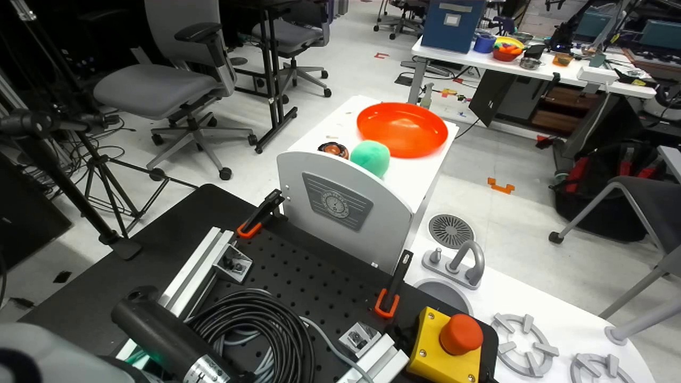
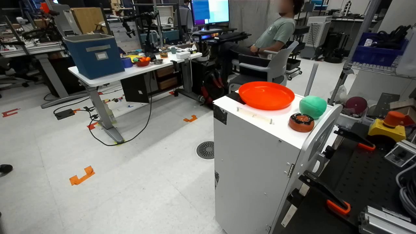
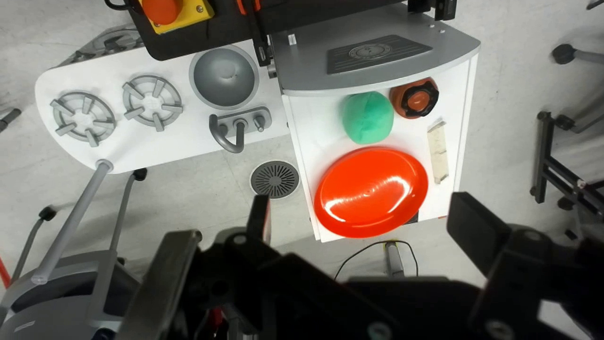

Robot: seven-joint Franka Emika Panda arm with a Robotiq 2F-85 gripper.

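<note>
Seen from above in the wrist view, my gripper is open, its two dark fingers wide apart with nothing held between them. Below it, well away, an orange-red oval plate (image 3: 371, 192) lies on the white cabinet top (image 3: 317, 130). Beside the plate, close to the grey back panel (image 3: 373, 51), sits a green rounded soft object (image 3: 368, 117). A brown round object with a black pattern (image 3: 415, 98) rests just next to the green one. Neither exterior view shows the gripper; both show these three objects on the cabinet top.
A toy sink (image 3: 224, 77) with a raised faucet (image 3: 239, 127) and stove burners (image 3: 151, 102) adjoin the cabinet. The back panel stands up along one edge. Clamps (image 1: 397, 284) and a yellow emergency-stop box (image 1: 447, 344) sit on the black table. A tape strip (image 3: 437, 151) marks the cabinet top.
</note>
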